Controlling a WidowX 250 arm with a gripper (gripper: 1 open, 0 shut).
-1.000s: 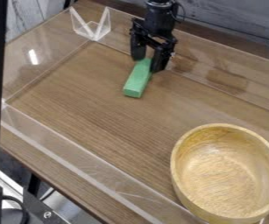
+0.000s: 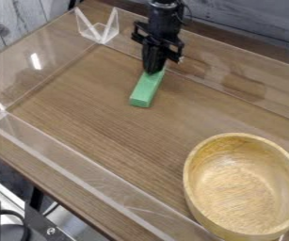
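Note:
A black gripper (image 2: 154, 62) reaches down from the back of the table, its tips low over the far end of a green rectangular bar (image 2: 147, 89) lying on the wooden table. Its fingers look drawn together; whether anything is between them is hard to see at this size.
A large pale yellow bowl (image 2: 241, 160) fills the near right. A clear plastic V-shaped piece (image 2: 99, 26) stands at the back left. Clear plastic strips run along the left and front of the wooden table (image 2: 90, 132). The middle is clear.
The gripper has drawn closer together over the bar's far end and shifted slightly. The green bar has moved a little toward the viewer.

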